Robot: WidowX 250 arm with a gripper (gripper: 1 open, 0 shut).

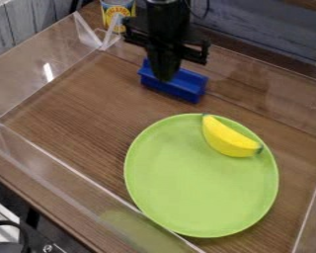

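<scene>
My gripper (165, 65) is at the top middle, dark, over a blue block (180, 87) that sits at the back of the wooden table; whether anything is between its fingers is hard to see, and it looks shut. A yellow banana (229, 136) lies on the upper right part of a green plate (200, 186) in the foreground.
A can (118, 14) with a yellow label stands at the back left. Clear walls line the left side (23, 59). The wooden surface (82, 119) left of the plate is clear.
</scene>
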